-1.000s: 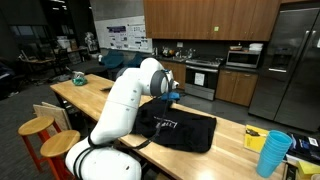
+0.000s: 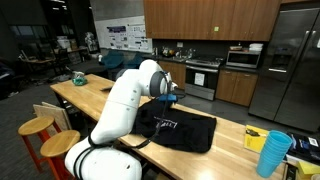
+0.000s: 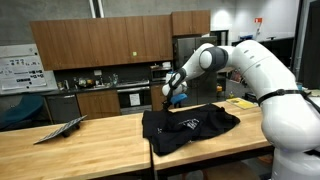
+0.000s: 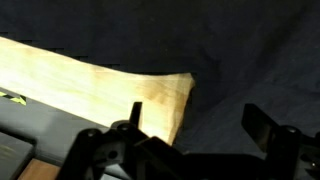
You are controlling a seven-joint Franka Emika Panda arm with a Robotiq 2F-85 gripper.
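Observation:
A dark cloth (image 2: 185, 130) lies spread on the wooden table in front of the arm, with some wrinkles and a raised fold. Open and empty, my gripper points down over the cloth in the wrist view, its two dark fingers wide apart. Between them, a corner of bare wood shows beside the cloth's edge (image 4: 215, 60). In exterior view 1 the gripper (image 2: 166, 98) is small and dark above the cloth's far side. Whether the fingertips touch the cloth I cannot tell.
Blue cups (image 2: 273, 154) and a yellow item (image 2: 255, 137) stand at the table's right end. Stools (image 2: 40, 127) are on the left. Bare wood (image 3: 60, 145) stretches beside the cloth.

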